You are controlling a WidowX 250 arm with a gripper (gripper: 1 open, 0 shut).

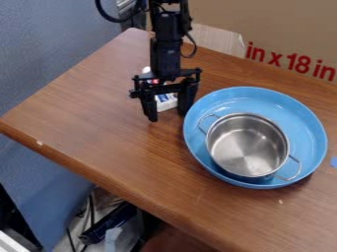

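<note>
A black robot arm reaches down from the top of the camera view to my gripper (166, 102), which hangs just left of the blue plate with its two dark fingers apart. Behind and between the fingers is a small white object (166, 98), partly hidden by the gripper; whether it is held cannot be told. The light blue plate (274, 117) carries a steel pot (246, 147) with two side handles.
The wooden table (93, 118) is clear on the left and front left. A cardboard box (283, 39) with red print stands behind the table. The table's left edge drops to a cluttered floor.
</note>
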